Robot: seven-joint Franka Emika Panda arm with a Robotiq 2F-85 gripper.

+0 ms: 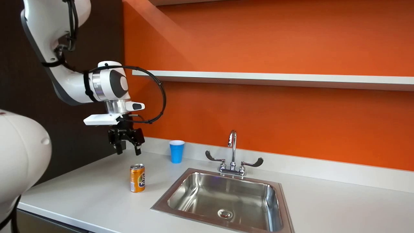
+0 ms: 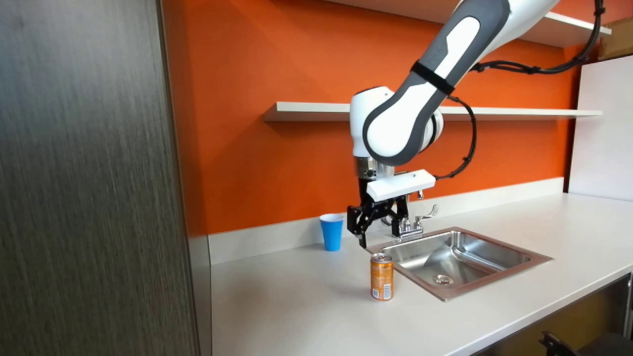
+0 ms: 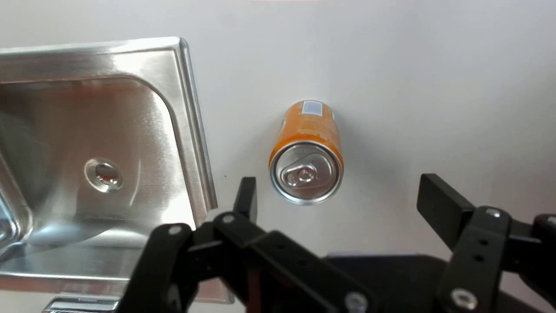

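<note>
An orange soda can stands upright on the counter, left of the sink in exterior view 1. Above it and toward the wall, my gripper hangs pointing down, open and empty. From the wrist view the can's silver top lies ahead of the gap between my black fingers, nearer the left one and not touching either. Further back, close to the wall, a blue cup stands upright; exterior view 2 has the same cup left of my gripper.
A steel sink is set into the counter right of the can, with a faucet behind it. A white shelf runs along the orange wall. A dark panel bounds the left side. Counter around the can is clear.
</note>
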